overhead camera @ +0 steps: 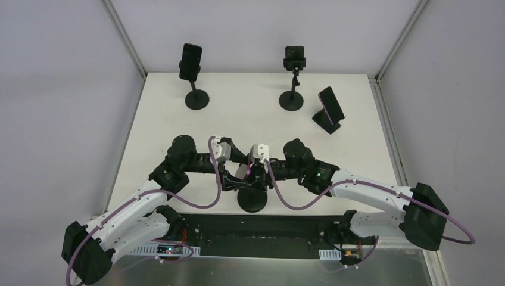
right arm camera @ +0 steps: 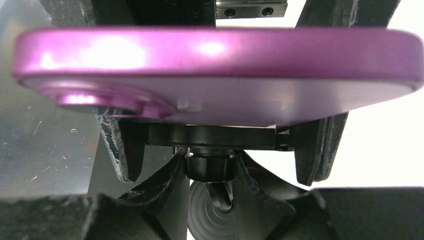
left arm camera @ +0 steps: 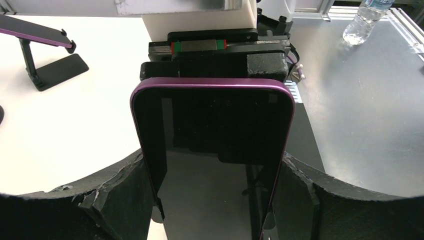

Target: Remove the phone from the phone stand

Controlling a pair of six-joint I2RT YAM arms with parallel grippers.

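Note:
A purple-edged phone stands upright in the left wrist view, with my left gripper shut on its sides. In the right wrist view its purple edge runs across the top. Below it, my right gripper has its fingertips at both sides of the phone stand's black round neck, apparently gripping it. The stand's round base is on the front edge of the table. In the top view both grippers meet over the stand and largely hide the phone.
Two more stands with phones are at the back, and a folding stand with a phone is at the right. The middle back of the white table is clear. A water bottle shows beyond the table.

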